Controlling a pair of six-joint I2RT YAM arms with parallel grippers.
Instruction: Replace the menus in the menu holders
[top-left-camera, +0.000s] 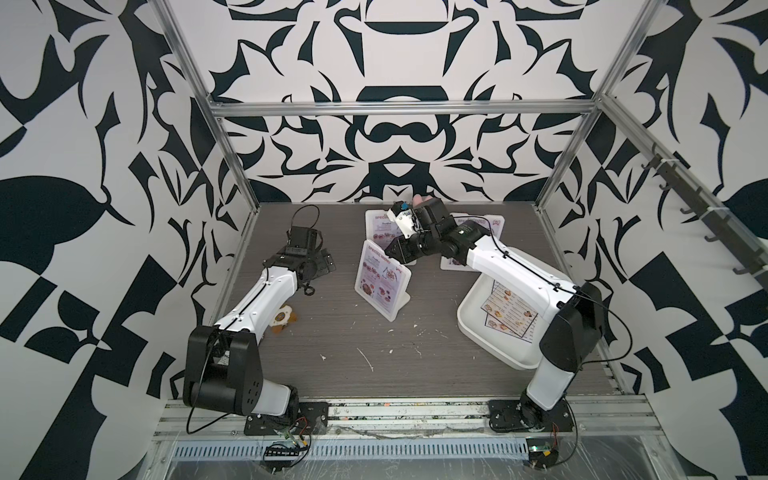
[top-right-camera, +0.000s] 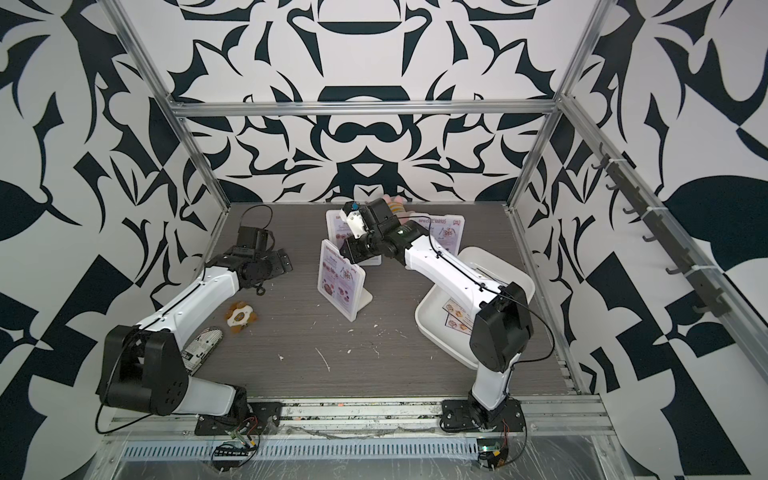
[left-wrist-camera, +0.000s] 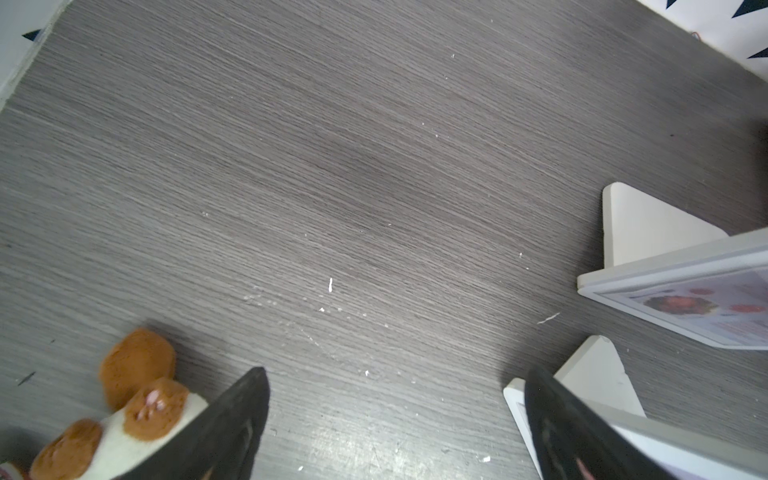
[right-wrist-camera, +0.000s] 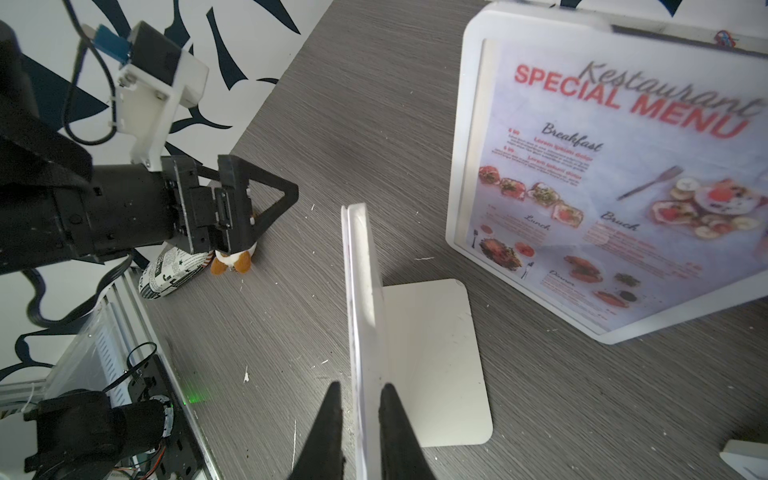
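Observation:
A menu holder stands upright at the table's middle, seen edge-on in the right wrist view. My right gripper is over that holder's top edge, its fingertips close about the thin edge; whether they touch or grip it I cannot tell. Behind stand a second holder with a "special menu" sheet and a third at the right, partly hidden by my right arm. My left gripper hangs open and empty over the left side, left of the holders. Printed menu sheets lie in a white tray at the right.
A brown-and-white plush toy and a pale elongated object lie at the left. The front middle and back left of the table are clear. My right arm reaches across the tray.

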